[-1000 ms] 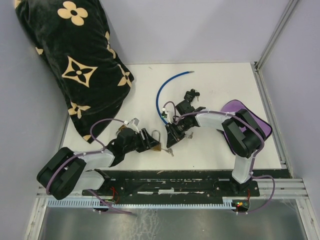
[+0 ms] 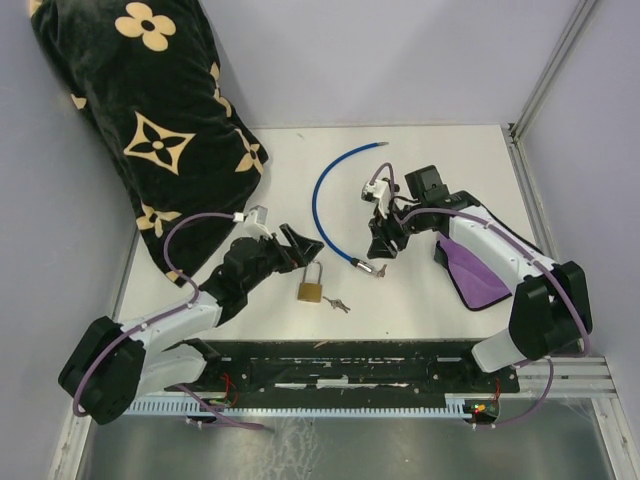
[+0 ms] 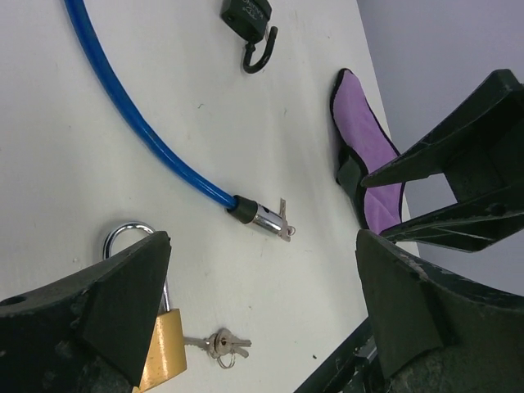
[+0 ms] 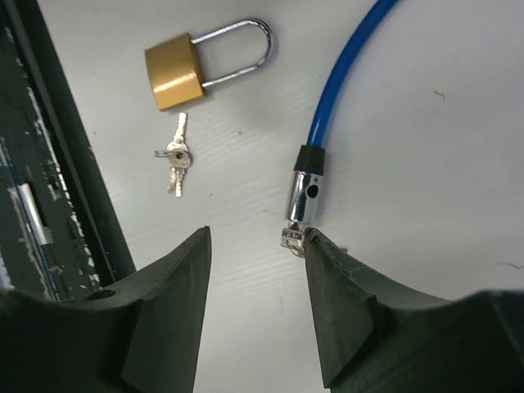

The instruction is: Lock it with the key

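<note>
A brass padlock (image 2: 310, 292) with long shackle lies on the white table, a bunch of keys (image 2: 337, 304) just beside it, also seen in both wrist views. My left gripper (image 2: 300, 250) is open above and behind the padlock. My right gripper (image 2: 386, 236) hangs open above the end of a blue cable lock (image 4: 340, 78), whose metal head (image 4: 304, 196) has small keys (image 3: 284, 219) at its tip. A black lock (image 3: 246, 16) with a hook lies farther back in the left wrist view.
A purple-and-black pouch (image 2: 470, 270) lies at the right. A dark patterned cloth (image 2: 150, 120) covers the back left. The middle of the table around the cable is clear.
Both arms have risen and drawn apart from over the padlock and keys, the right one moving back and to the right. Padlock and keys now show uncovered.
</note>
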